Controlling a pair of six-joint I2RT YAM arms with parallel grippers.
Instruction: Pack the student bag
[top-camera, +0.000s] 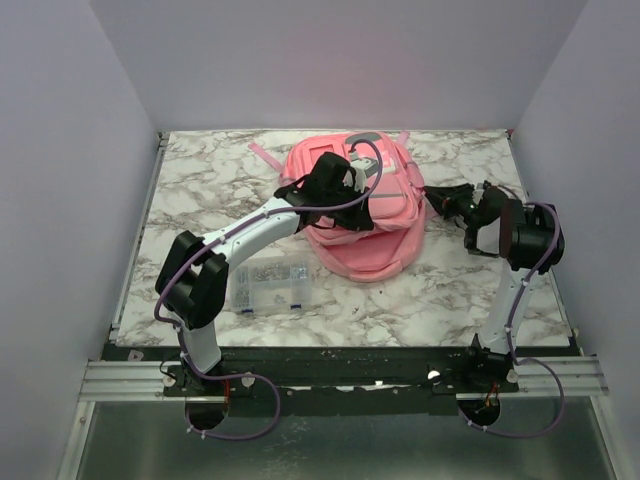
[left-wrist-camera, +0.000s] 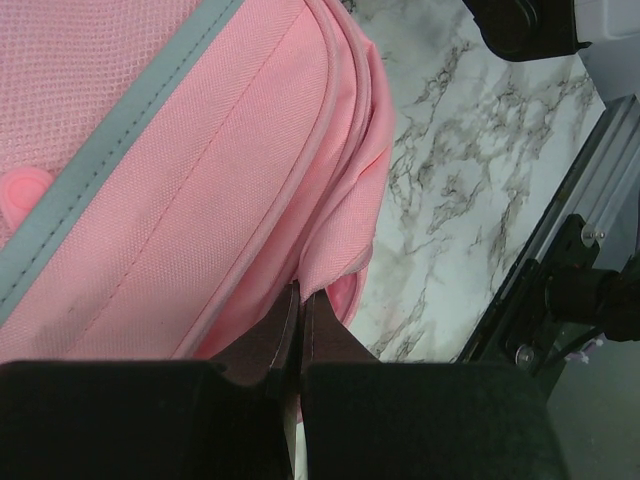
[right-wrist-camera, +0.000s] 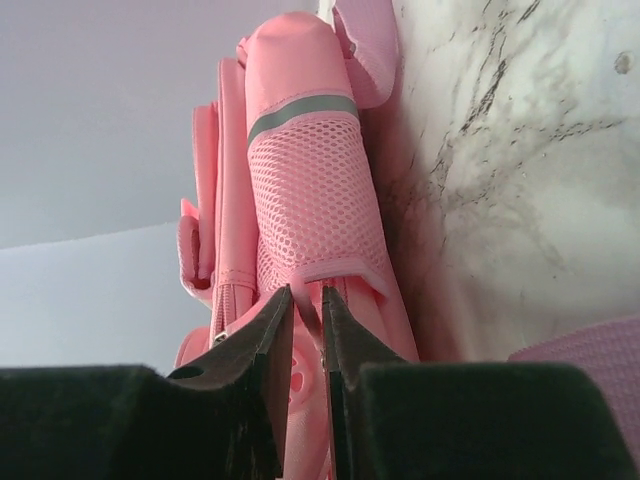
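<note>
The pink bag lies in the middle of the table with its front flap hanging toward me. My left gripper is shut on a thin fold of the bag's fabric edge, which runs in between its fingertips. At the bag's right side, my right gripper reaches in low and level. In the right wrist view, its fingers stand a small gap apart, with a narrow pink strip of the bag between them. Whether they press on the strip does not show. The bag's inside is mostly hidden.
A clear plastic case lies to the left of the bag, close below my left arm. Bare marble tabletop spreads on the right and front. Grey walls enclose the back and sides.
</note>
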